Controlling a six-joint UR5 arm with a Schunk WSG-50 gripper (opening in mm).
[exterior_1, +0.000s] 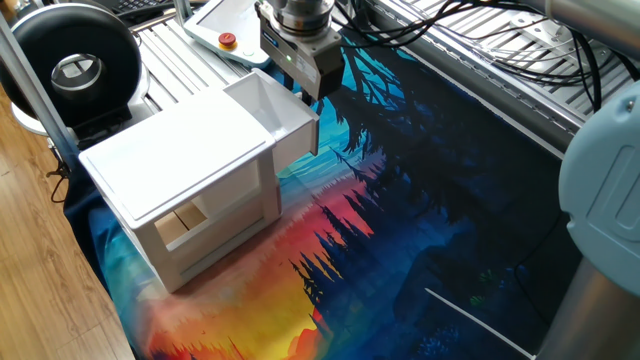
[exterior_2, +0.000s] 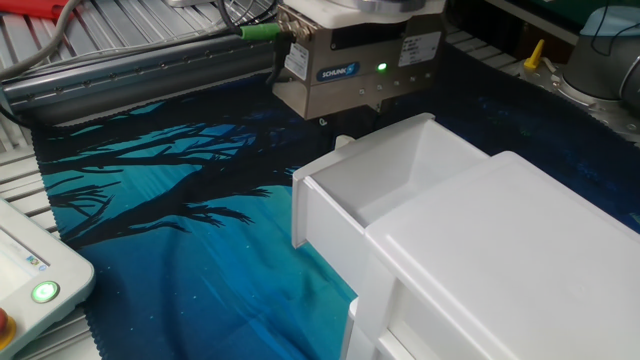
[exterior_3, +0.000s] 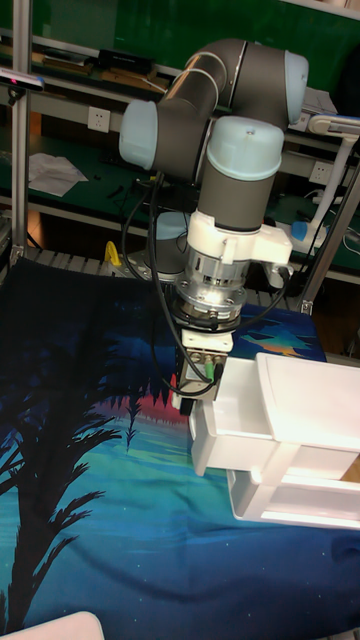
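A white cabinet (exterior_1: 175, 150) stands on the printed cloth, its upper drawer (exterior_1: 285, 112) pulled well out. In the second exterior view the inside of that drawer (exterior_2: 385, 180) looks empty as far as it shows. My gripper (exterior_1: 305, 97) hangs at the outer side of the drawer's front panel, close to its top edge. Behind the front panel (exterior_2: 325, 215), a small pale knob (exterior_2: 344, 142) sticks up near the gripper body (exterior_2: 350, 75). The fingertips are mostly hidden or dark, so their spacing and any contact with the drawer are unclear.
A teach pendant with a red button (exterior_1: 228, 41) lies beyond the cabinet. Dark cables (exterior_1: 420, 30) hang near the arm. The cloth (exterior_1: 440, 200) is largely clear to the right of the cabinet, with a thin pale rod (exterior_1: 480, 322) near its front.
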